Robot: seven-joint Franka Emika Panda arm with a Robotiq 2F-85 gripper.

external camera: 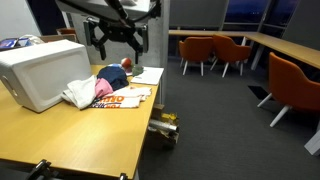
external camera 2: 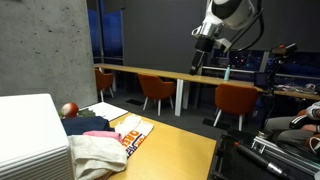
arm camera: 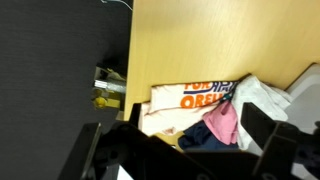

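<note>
My gripper (external camera: pixel 121 54) hangs high over the table, open, with only air between its fingers. In the wrist view its two fingers (arm camera: pixel 134 115) stand wide apart at the lower part of the picture. Below lie several cloths in a loose heap, a white one (arm camera: pixel 262 98), a pink one (arm camera: pixel 224 122) and a dark blue one (arm camera: pixel 198 136), and a flat white cloth with orange and dark lettering (arm camera: pixel 193 101). In exterior view 2 the lettered cloth (external camera 2: pixel 136 129) lies spread beside the heap. No cloth touches the gripper.
A white box-shaped appliance (external camera: pixel 46 75) stands beside the cloths. Behind them are a red round object (external camera 2: pixel 70 109) and white paper (external camera 2: pixel 106 111). The near part of the wooden table (external camera: pixel 90 142) is bare. Orange chairs (external camera: pixel 294 88) stand away from it.
</note>
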